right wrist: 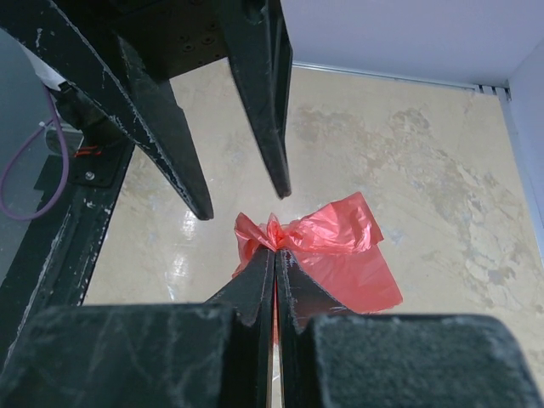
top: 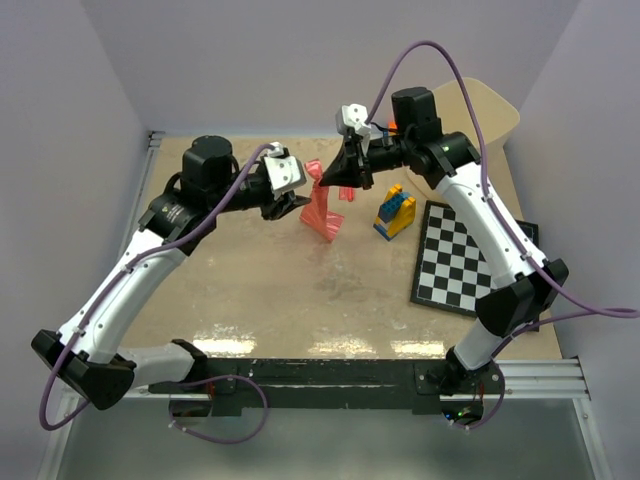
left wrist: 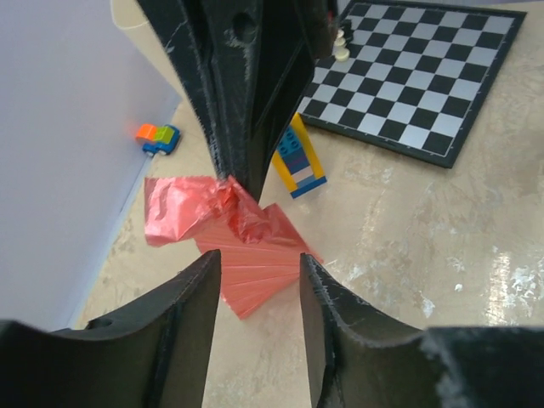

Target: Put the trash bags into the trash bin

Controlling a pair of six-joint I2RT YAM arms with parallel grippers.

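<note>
A pink plastic bag point(top: 322, 215) hangs from my right gripper point(top: 325, 180), which is shut on its gathered top; in the right wrist view the crumpled bag point(right wrist: 331, 229) spreads just beyond the closed fingertips. My left gripper is part open, its fingers just short of the bag point(left wrist: 183, 208), with nothing between them. More pink film lies flat behind the bag point(top: 347, 193). A cream bin point(top: 475, 100) stands at the back right, partly behind the right arm.
A checkerboard point(top: 450, 260) lies on the right. Yellow and blue toys point(top: 398, 210) sit beside it, and small coloured blocks point(left wrist: 157, 138) lie farther back. The front middle of the table point(top: 300, 300) is clear.
</note>
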